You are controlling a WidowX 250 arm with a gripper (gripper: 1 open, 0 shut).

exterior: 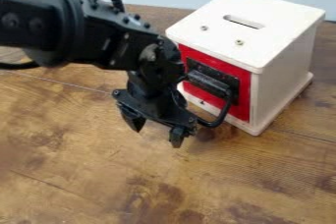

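My black gripper (155, 128) hangs low over the wooden table, its fingers open and pointing down, nothing seen between them. Just to its right stands a white box (276, 71) with a slot and two bolts on top, a red front panel (237, 74) and a black part on that panel. A black curved piece beside the gripper partly overlaps the panel; whether the gripper touches the box cannot be told.
The wooden table (118, 184) is bare in front and to the left of the gripper. A pale wall runs along the back.
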